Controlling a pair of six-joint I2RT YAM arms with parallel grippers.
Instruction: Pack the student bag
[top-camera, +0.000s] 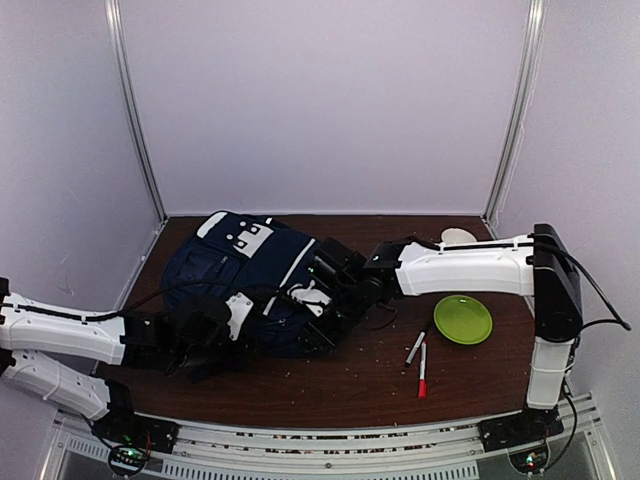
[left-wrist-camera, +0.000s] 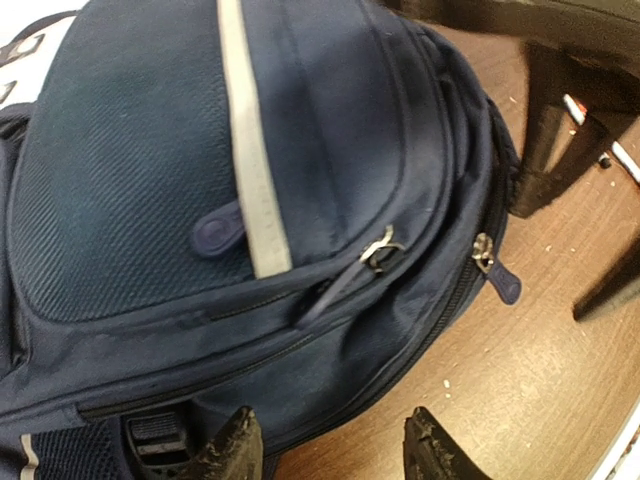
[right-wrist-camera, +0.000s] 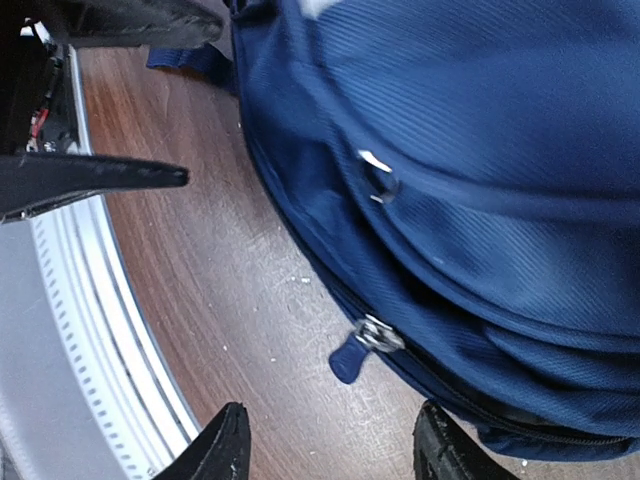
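Note:
The navy backpack (top-camera: 245, 255) lies on its back across the table's left half, with zipper pulls (left-wrist-camera: 500, 280) along its curved side. My left gripper is open at the backpack's lower edge, nothing seen between its fingers. My right gripper stands open over the bag's side, near a zipper pull (right-wrist-camera: 350, 352) on the table-facing edge, with nothing in it. The other gripper's dark fingers show in each wrist view.
A green plate (top-camera: 463, 319) lies at the right, with two markers (top-camera: 422, 370) left of it and a white round item (top-camera: 458, 236) behind. Bare table (top-camera: 270, 395) runs along the front.

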